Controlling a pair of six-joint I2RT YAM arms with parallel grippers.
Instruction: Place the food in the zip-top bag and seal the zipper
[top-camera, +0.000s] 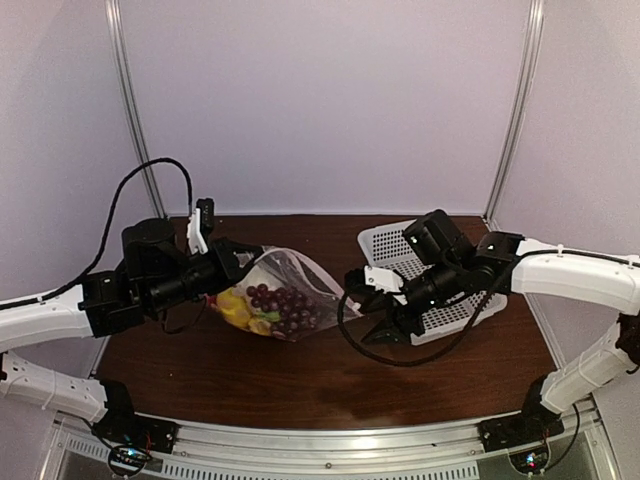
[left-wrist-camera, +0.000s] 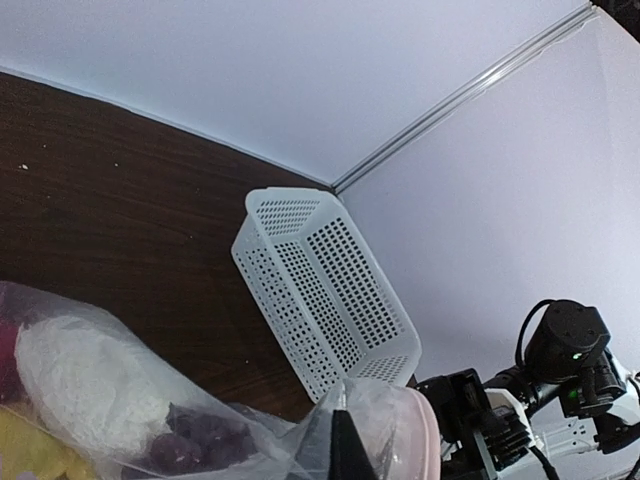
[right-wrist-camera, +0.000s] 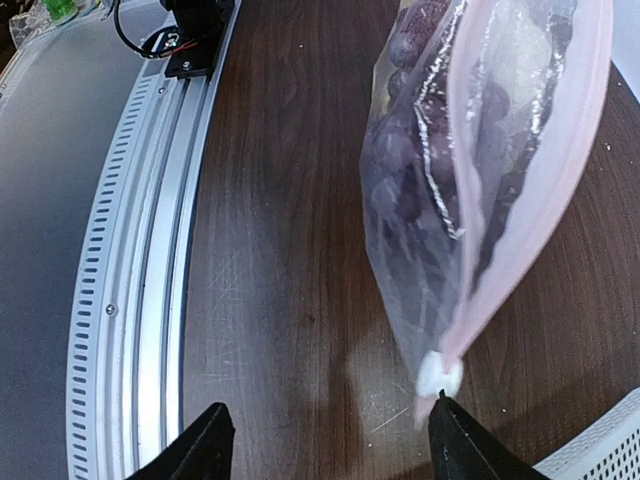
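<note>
A clear zip top bag (top-camera: 322, 290) hangs tilted above the table, with grapes (top-camera: 280, 308) and a yellow food item (top-camera: 235, 308) inside. A white lump of food (left-wrist-camera: 90, 380) also shows through the plastic in the left wrist view. My left gripper (top-camera: 250, 255) is shut on the bag near one end of its pinkish zipper strip. At the strip's other end is a white slider (right-wrist-camera: 438, 375), close to one fingertip of my right gripper. That gripper stands open; the slider appears beyond its fingers, not clamped.
An empty white perforated basket (left-wrist-camera: 325, 290) stands at the right rear of the dark table, partly under the right arm in the top view. The table's front and middle (top-camera: 270, 385) are bare. A metal rail (right-wrist-camera: 160, 250) runs along the front edge.
</note>
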